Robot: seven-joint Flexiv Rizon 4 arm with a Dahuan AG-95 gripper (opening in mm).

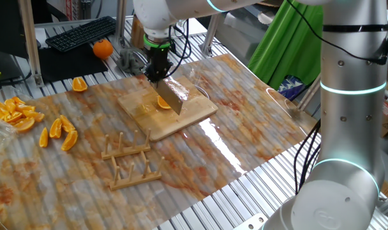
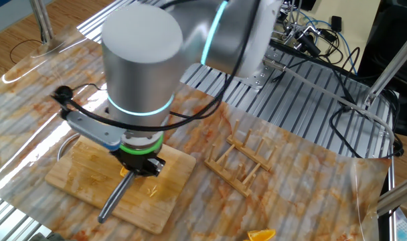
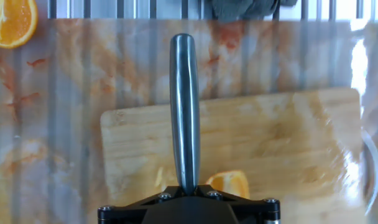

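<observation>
My gripper is shut on the handle of a wide-bladed knife. The metal handle sticks out from the fingers in the wrist view, while exterior view 1 shows the blade hanging over the wooden cutting board. An orange piece lies on that board, partly behind the blade; in the wrist view the same orange piece shows just past the gripper. Whether the blade touches the board cannot be told.
Left of the board are loose orange wedges and a pile of orange pieces. A wooden peg rack stands in front of the board. A whole orange sits near the keyboard. The mat's front right is clear.
</observation>
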